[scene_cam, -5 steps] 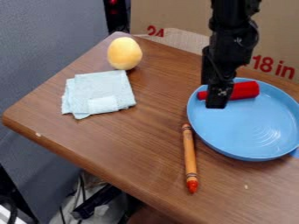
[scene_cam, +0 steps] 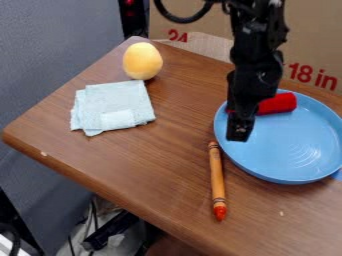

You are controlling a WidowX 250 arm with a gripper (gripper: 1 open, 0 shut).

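Note:
My black gripper (scene_cam: 241, 120) hangs over the left part of a blue plate (scene_cam: 287, 150), its fingers pointing down beside a red cylinder (scene_cam: 278, 103) lying at the plate's back; whether it is open or shut is unclear. An orange crayon (scene_cam: 217, 180) lies on the wooden table left of the plate. A folded pale cloth (scene_cam: 112, 106) and a yellow egg-shaped object (scene_cam: 143, 61) sit toward the back left.
The table (scene_cam: 134, 170) is bare at the front and middle except for the crayon. Cardboard stands behind it. Past the left edge are a grey surface and cables below.
My gripper has shifted slightly left and down over about the last second, now covering more of the plate's left rim. The objects look unmoved.

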